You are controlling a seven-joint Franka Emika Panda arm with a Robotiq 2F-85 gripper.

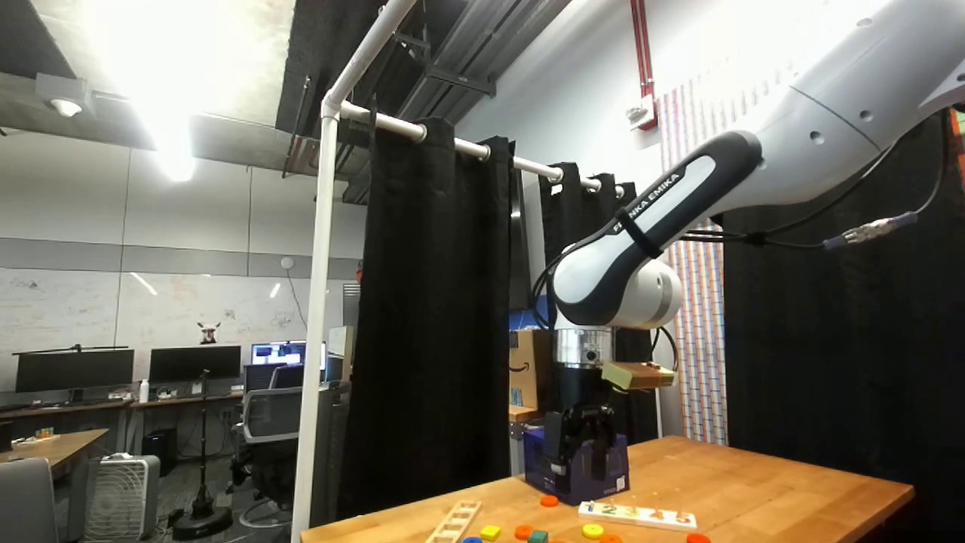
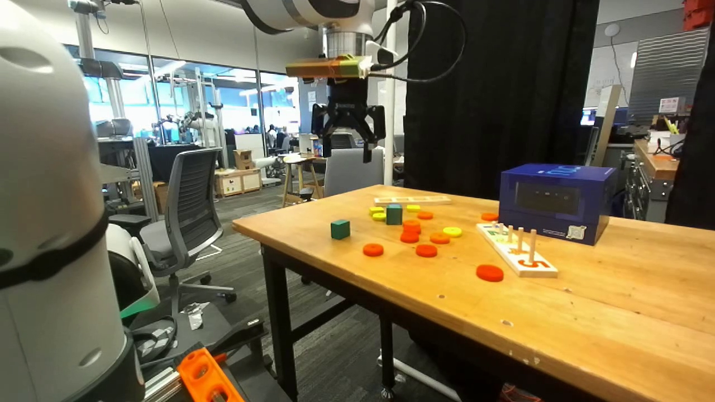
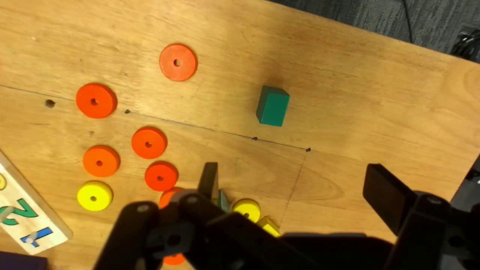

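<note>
My gripper (image 2: 348, 155) hangs above the table, pointing down with its fingers spread and nothing between them. In the wrist view its dark fingers (image 3: 387, 198) frame wood with a yellow disc and a yellow piece on it. A green block (image 3: 273, 106) lies on the wood ahead of the open fingers, apart from the fingers. A second green block (image 2: 394, 214) stands farther back. Several orange discs (image 3: 178, 62) and yellow discs (image 3: 95, 195) are scattered on the table. The white numbered board (image 2: 516, 250) has upright pegs; in exterior view 2 its pegs near the 5 look bare.
A dark blue box (image 2: 557, 202) stands behind the numbered board. At the table's far edge lies a wooden frame (image 2: 413, 200). Clear wood surrounds the nearer green block, and the table edge (image 3: 360, 30) runs beyond it.
</note>
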